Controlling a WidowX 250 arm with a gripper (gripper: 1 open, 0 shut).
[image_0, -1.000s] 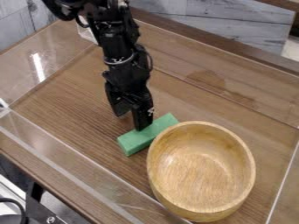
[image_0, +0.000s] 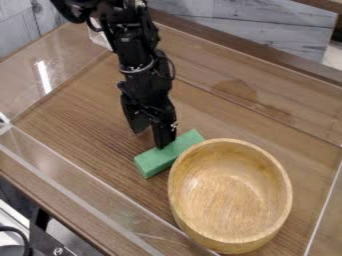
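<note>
A black robot arm reaches down from the top left, its gripper (image_0: 151, 128) low over a green rectangular block (image_0: 167, 157). The gripper stands open, one finger just above or at the middle of the block. A large light wooden bowl (image_0: 230, 195) sits at the lower right, beside the block.
The brown wooden tabletop (image_0: 241, 95) is clear at the back, left and right. A grey marbled wall (image_0: 267, 25) stands behind it. A dark cable lies at the bottom left corner, beyond the table's edge.
</note>
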